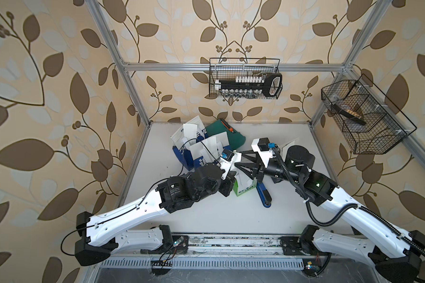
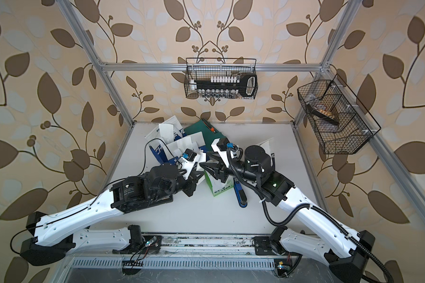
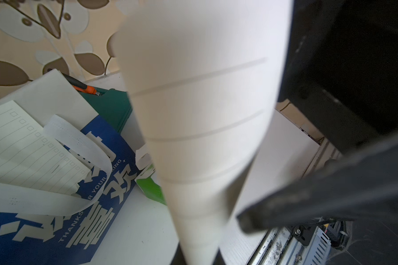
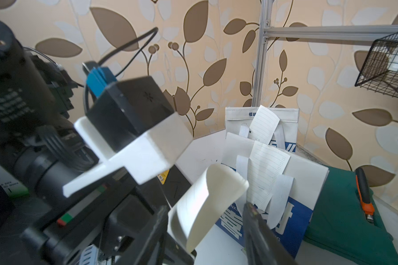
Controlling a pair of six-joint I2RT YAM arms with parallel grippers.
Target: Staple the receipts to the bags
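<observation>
A curled lined receipt fills the middle of the left wrist view, in my left gripper [image 1: 231, 165]; its fingertips are mostly hidden. My right gripper [image 1: 244, 162] faces it with parted fingers, the curl between or just beyond them. Two blue-and-white bags [image 4: 261, 229] with receipts [image 4: 267, 172] on them stand at back left. A green-and-white bag [image 1: 240, 188] is below the grippers. A blue stapler [image 1: 264, 195] lies to its right.
A green cloth [image 1: 236, 139] with an orange-handled tool lies at the back. Wire baskets [image 1: 245, 87] hang on back and right walls. The table's front [image 1: 203, 217] is clear.
</observation>
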